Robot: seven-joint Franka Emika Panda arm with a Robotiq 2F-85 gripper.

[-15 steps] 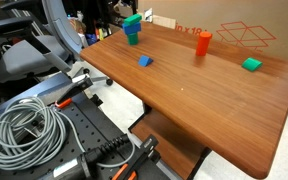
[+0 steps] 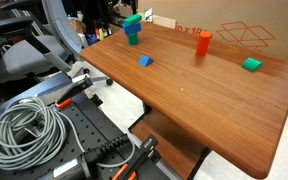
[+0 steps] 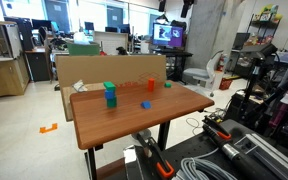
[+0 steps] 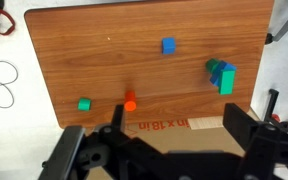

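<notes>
High over the wooden table, my gripper stands open in the wrist view, its dark fingers wide apart with nothing between them. A stack rises at one end of the table: a green block (image 2: 133, 19) on top, a blue piece (image 2: 132, 28) beneath it, and a green base (image 2: 133, 39) at the bottom. Seen from above, the stack's green top (image 4: 226, 81) lies to the right. An orange-red cylinder (image 2: 203, 43) stands upright near the cardboard-backed edge. One small blue block (image 4: 168, 46) and one small green block (image 4: 84, 104) lie apart on the tabletop.
The wooden tabletop (image 2: 209, 95) is bare between these objects. A cardboard panel (image 3: 89, 70) with red drawing stands along one long edge. Coiled grey cable (image 2: 29, 135) and black arm hardware (image 2: 94, 160) occupy the opposite side, off the table.
</notes>
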